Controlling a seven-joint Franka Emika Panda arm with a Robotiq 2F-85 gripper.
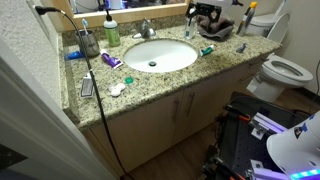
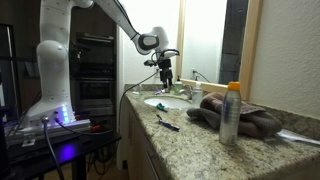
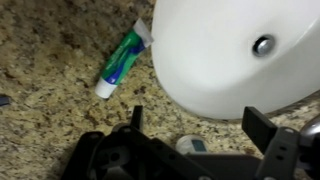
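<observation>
My gripper points down over the counter with its two black fingers spread wide and nothing held. Between and beyond the fingers, the pale top of a bottle shows at the lower edge of the wrist view. A green and blue tube with a white cap lies by the rim of the white sink. From the first exterior view, the gripper hangs at the counter's far end, close to a clear bottle. The second exterior view has the gripper above the sink area.
A silver can with an orange cap and a dark towel stand at the counter's near end in the second exterior view. A green soap bottle, a cup, a purple item and the faucet line the sink's other side.
</observation>
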